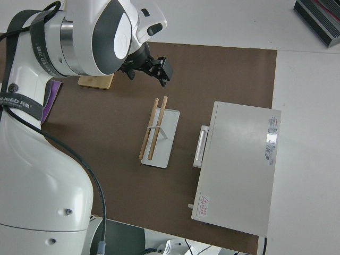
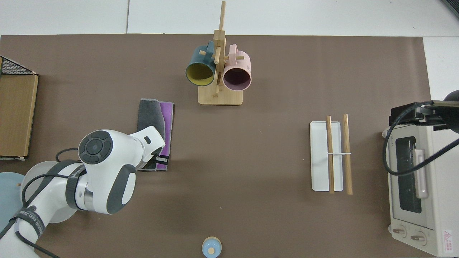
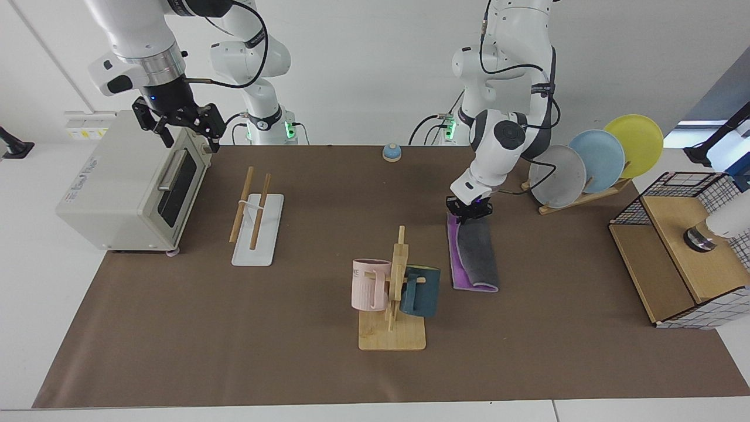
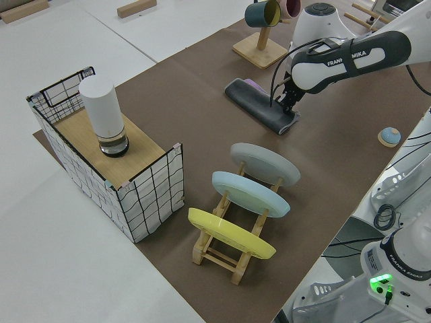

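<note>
A folded grey and purple towel (image 2: 168, 118) lies in the middle-left of the mat, with one gripper (image 3: 469, 210) down at its lower part; its fingers are mostly hidden under the arm, so whether it is open or shut is unclear. The other gripper (image 1: 153, 66) hangs high near the white toaster oven (image 3: 123, 190), apart from the objects; whether it is open is unclear. A wooden mug tree (image 2: 219, 96) holds a teal mug (image 2: 199, 64) and a pink mug (image 2: 239, 64).
A white board with wooden bars (image 2: 318, 154) lies left of the oven in the top view. A plate rack with grey, blue and yellow plates (image 4: 232, 232), a wire shelf (image 3: 650, 271) and a small blue round object (image 2: 211, 247) stand around. The mat's middle is clear.
</note>
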